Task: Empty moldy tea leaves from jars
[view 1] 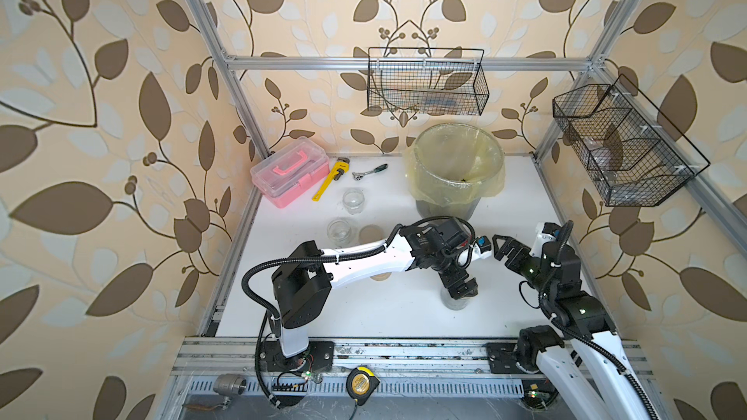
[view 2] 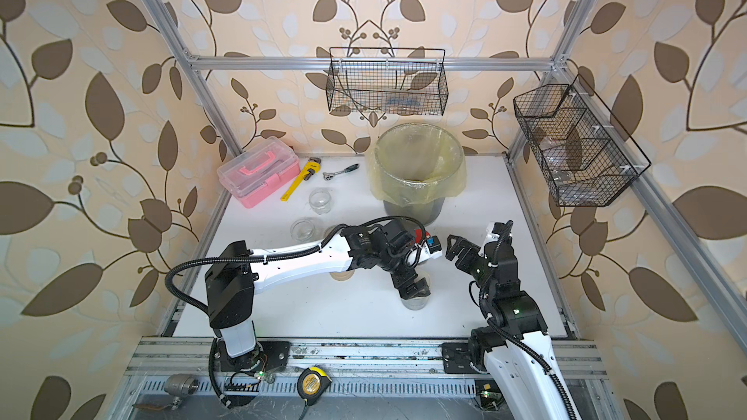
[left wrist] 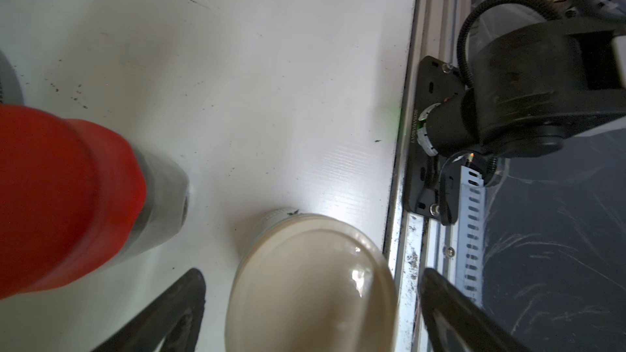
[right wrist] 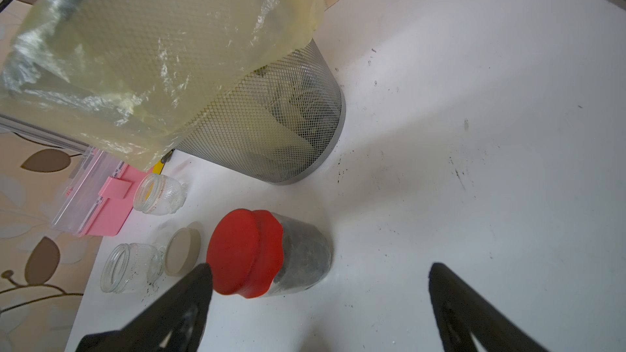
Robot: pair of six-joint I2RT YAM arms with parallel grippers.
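A jar with a beige lid [left wrist: 313, 286] stands near the table's front edge. My left gripper is open around that lid, one finger on each side, with gaps showing between; in the top right view the jar [view 2: 415, 300] is partly hidden under the fingers. A second jar with a red lid [right wrist: 244, 254] stands behind it, mostly covered by the left arm in the top views. My right gripper hangs open over the table's right side, nothing between its fingers. The bin with a yellow liner [view 1: 455, 159] stands at the back.
Two open glass jars [view 1: 353, 200] and two loose beige lids [right wrist: 182, 251] lie left of the red-lidded jar. A pink toolbox [view 1: 290, 171], a yellow wrench [view 1: 330, 179] and a ratchet [view 1: 369, 172] lie at the back left. The table's right side is clear.
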